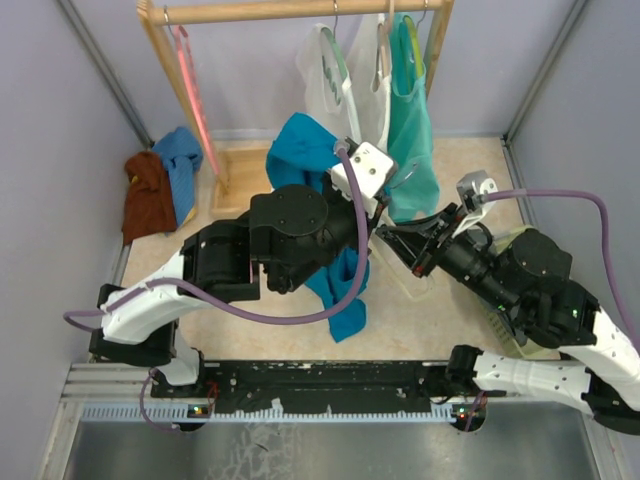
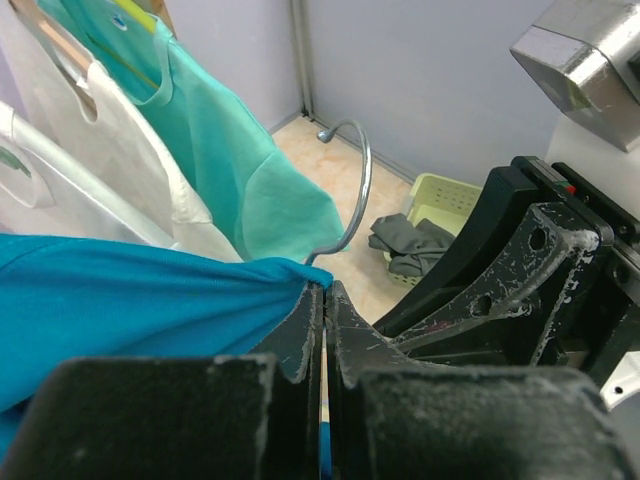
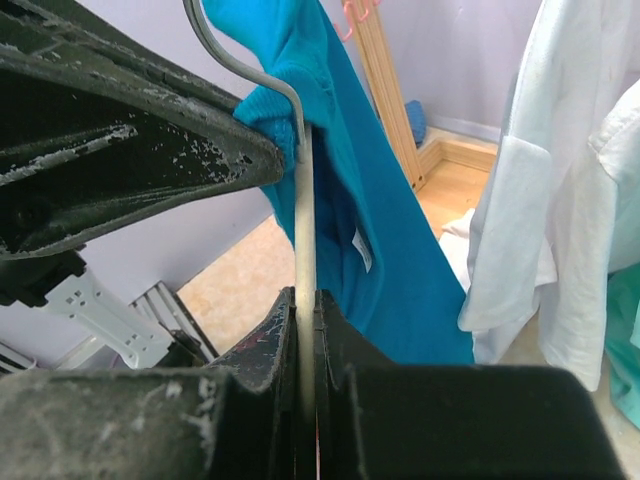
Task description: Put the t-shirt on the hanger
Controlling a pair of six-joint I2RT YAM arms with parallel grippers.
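The blue t-shirt [image 1: 300,150] hangs from my left gripper, which is shut on a fold of its edge. My right gripper is shut on a cream hanger [image 3: 305,230], whose bar stands upright between its fingers. The hanger's metal hook [image 2: 362,180] rises just behind the pinched cloth. In the right wrist view, a left finger [image 3: 230,160] and the bunched shirt edge sit right at the base of the hook. Both grippers almost meet in the top view. Folds of cloth hide part of the hanger.
A wooden rack [image 1: 290,12] at the back holds white garments [image 1: 325,85], a teal top [image 1: 410,150] and an empty pink hanger [image 1: 190,90]. Brown cloth [image 1: 150,195] lies at the left. A green basket [image 2: 445,203] with dark cloth stands at the right.
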